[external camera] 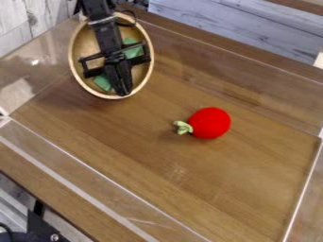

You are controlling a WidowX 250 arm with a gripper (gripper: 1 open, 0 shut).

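My black gripper (120, 81) is down inside a round, light-rimmed bowl (149, 59) at the upper left of the table. Green material (102, 81) shows in the bowl around the gripper. The fingertips look shut, with nothing visible between them, though the view of them is small and dark. A red object with a pale green stem, like a pepper or radish (211, 123), lies apart on the table, right of centre.
The wooden table (151, 170) is clear in its middle and front. A pale plank wall (252, 28) runs behind it. Clear strips run along the left and right table edges.
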